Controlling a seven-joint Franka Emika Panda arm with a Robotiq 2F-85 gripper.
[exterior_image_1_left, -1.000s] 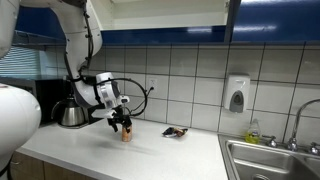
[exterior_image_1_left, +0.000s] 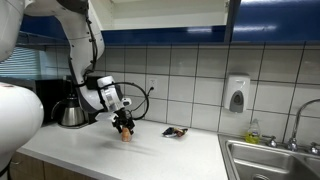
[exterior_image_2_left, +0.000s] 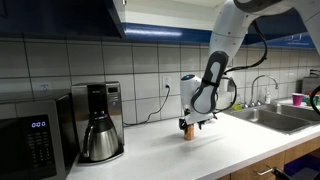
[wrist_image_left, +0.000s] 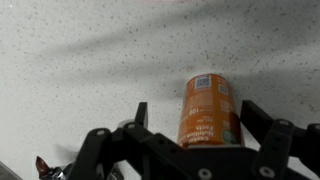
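An orange-brown bottle or jar (wrist_image_left: 210, 112) with a printed label stands on the white counter; it also shows as a small orange shape (exterior_image_1_left: 127, 135) in exterior view 1. My gripper is open, its dark fingers spread to either side of the bottle in the wrist view. The right finger comes very close to the bottle, while a wider gap lies on the left. Whether either finger touches it I cannot tell. In exterior view 2 the gripper (exterior_image_2_left: 189, 126) hangs low over the counter at the orange bottle.
A dark, colourful packet (exterior_image_1_left: 175, 132) lies on the counter (exterior_image_1_left: 160, 158) towards the wall. The sink (exterior_image_1_left: 262, 160) is at the right. A coffee maker (exterior_image_2_left: 98, 120) and a microwave (exterior_image_2_left: 32, 135) stand on the other side. Open counter lies around the bottle.
The arm has come lower and slightly forward, bringing the gripper down around the orange bottle. The bottle and the packet appear to stay in place.
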